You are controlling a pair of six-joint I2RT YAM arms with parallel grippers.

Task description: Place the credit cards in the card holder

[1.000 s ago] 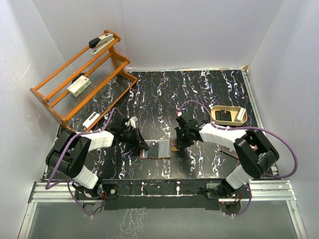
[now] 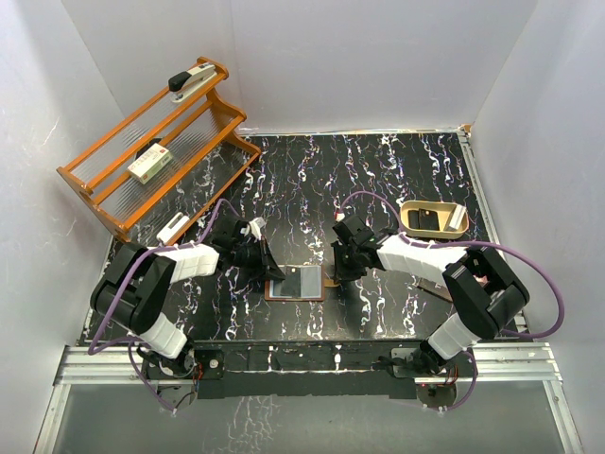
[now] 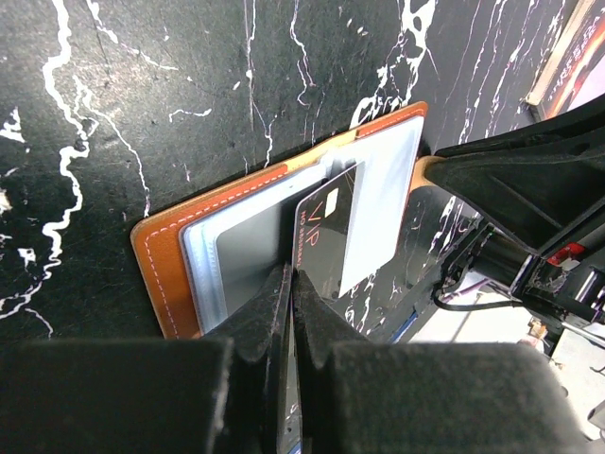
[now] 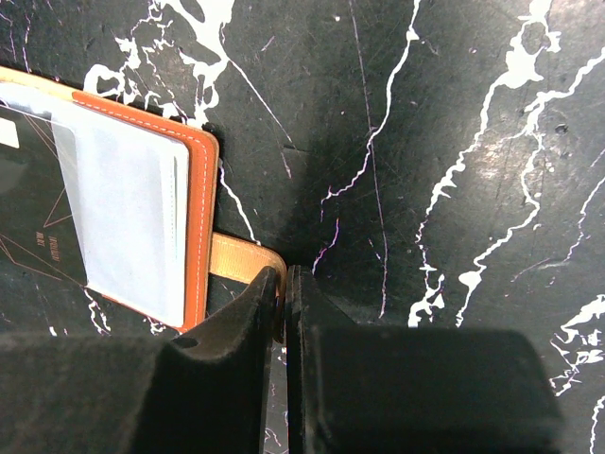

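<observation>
The orange leather card holder (image 2: 294,300) lies open on the dark marbled table, its clear sleeves (image 4: 123,203) facing up. A black card (image 3: 324,225) lies over the holder's middle, partly across the sleeve on the right-hand side; how far it is inside is unclear. Against the card's near left edge rest the tips of my left gripper, which is shut; whether the edge is pinched between them cannot be told. My right gripper is shut on the holder's strap (image 4: 238,257), at its right side.
A tan tray (image 2: 425,205) with several cards stands at the back right. On the left is a wooden shelf (image 2: 180,128) bearing a stapler (image 2: 192,82) and a small box (image 2: 149,163). Bare table lies behind the holder.
My left gripper has shifted slightly to the right over the holder. The right gripper keeps its place at the strap.
</observation>
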